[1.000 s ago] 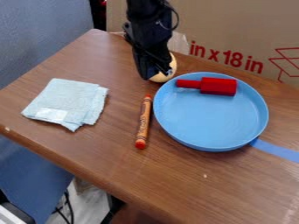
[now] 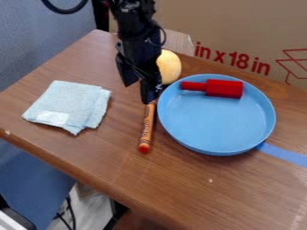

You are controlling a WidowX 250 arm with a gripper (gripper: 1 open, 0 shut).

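My black gripper (image 2: 149,90) hangs over the upper end of a long orange marker-like stick (image 2: 146,135), which lies on the wooden table with a red tip toward the front; whether the fingers touch it or are open I cannot tell. A blue plate (image 2: 216,126) on the right holds a red cylindrical object (image 2: 222,88) with a narrower handle. A pale yellow rounded object (image 2: 171,65) sits behind the gripper. A folded light blue cloth (image 2: 67,108) lies at the left.
A cardboard box (image 2: 228,27) stands along the back. The table (image 2: 156,193) is clear at the front and upper left; its left edge drops to a blue surface. Blue tape (image 2: 288,154) runs right of the plate.
My gripper has moved down to the upper end of the orange stick. The objects on the table look unmoved.
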